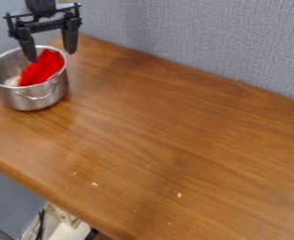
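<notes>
A steel pot [31, 94] stands at the left edge of the wooden table, holding a red block [41, 68] that leans against its inside. Just above the pot, my black gripper [47, 45] is open, its two fingers spread apart with nothing between them. The red block lies below the fingertips.
The wooden table [175, 141] is clear to the right and front, apart from a few small pale specks. A grey wall runs along the back. Some pale parts and a cable sit below the table's front left edge.
</notes>
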